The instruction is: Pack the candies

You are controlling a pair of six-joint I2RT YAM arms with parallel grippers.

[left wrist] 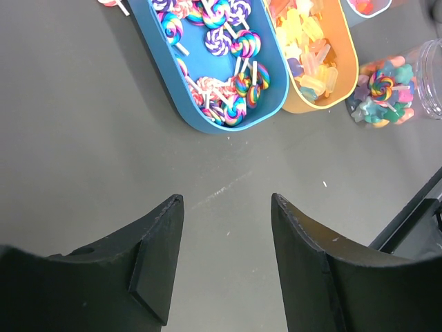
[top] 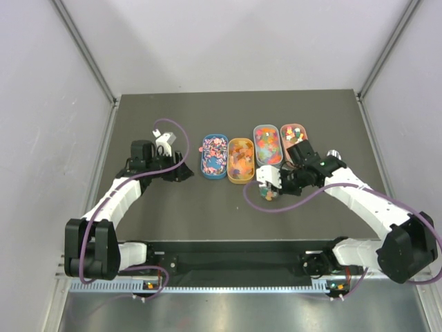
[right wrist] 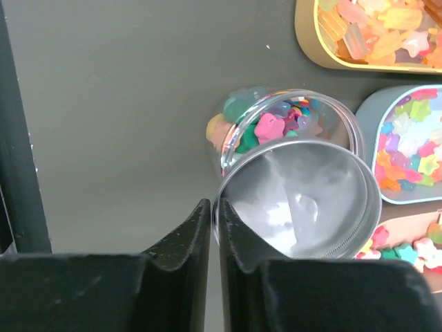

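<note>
A clear jar (right wrist: 248, 131) holding mixed candies stands on the table; among them a rainbow lollipop (left wrist: 381, 86) shows through the glass. My right gripper pinches the rim of a silver lid (right wrist: 297, 194), which overlaps the near side of the jar's mouth in the right wrist view. Whether lid and jar touch, I cannot tell. From above, the right arm hides most of the lid, and the jar (top: 268, 194) shows just below that hand. Empty and with its fingers apart, my left gripper hovers left of the blue tray of lollipops (left wrist: 181, 93).
Right of the blue tray are a yellow tray of gummies (top: 241, 180), a grey-blue tray (top: 257, 146) and a pink tray (top: 284, 129). One loose lollipop (left wrist: 114, 2) lies left of the blue tray. The table's front left is clear.
</note>
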